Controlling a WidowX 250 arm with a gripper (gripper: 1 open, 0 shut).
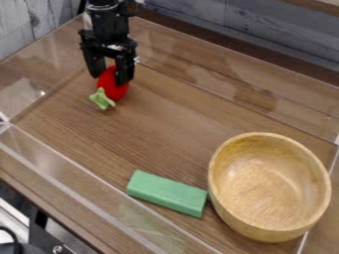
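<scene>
My black gripper [109, 62] hangs at the upper left of the camera view, its fingers spread around a red object [114, 87] on the wooden table. A small light-green piece [102, 99] sticks out from the red object toward the lower left. The gripper is open; whether its fingers touch the red object is unclear.
A wide yellow wooden bowl [269, 187] sits at the lower right. A green block [167, 192] lies to its left. The middle and upper right of the table [212, 89] are clear. Clear walls border the back and the left.
</scene>
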